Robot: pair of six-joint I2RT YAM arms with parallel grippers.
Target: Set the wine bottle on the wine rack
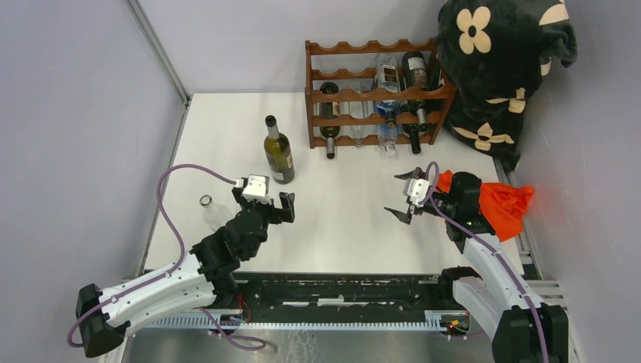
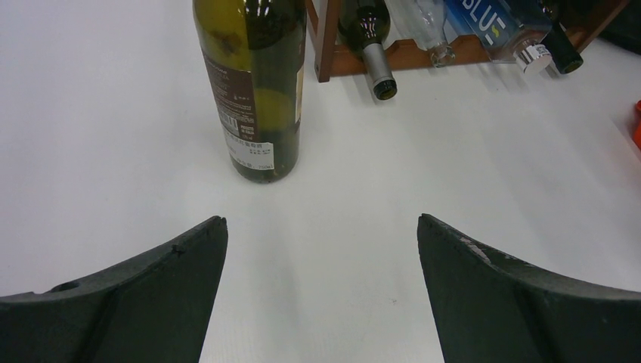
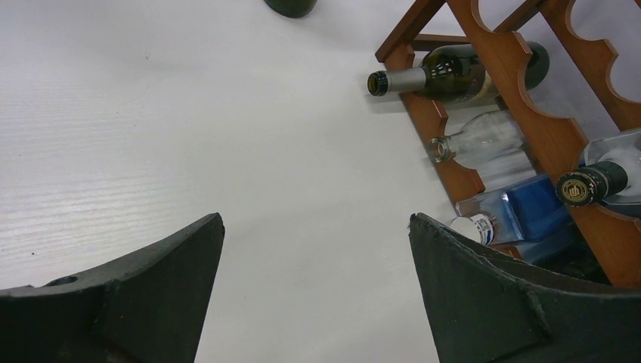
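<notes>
A green wine bottle [image 1: 279, 155] stands upright on the table, left of the wooden wine rack [image 1: 323, 141]. In the left wrist view the lower part of this wine bottle [image 2: 257, 106] rises beyond the fingers, its top cut off. My left gripper [image 1: 264, 201] is on the near side of the bottle, open and empty, not touching it. The right gripper [image 1: 401, 197] stays open over the right part of the table, in front of the rack, with bare table between its fingers. Several bottles lie in the rack, necks toward me; its upper left places look empty.
A clear glass bottle [image 1: 215, 213] stands at the left, partly behind the left arm. Orange cloth [image 1: 505, 204] lies by the right arm. A dark flowered cushion [image 1: 491, 83] crowds the rack's right side. The table's middle is free.
</notes>
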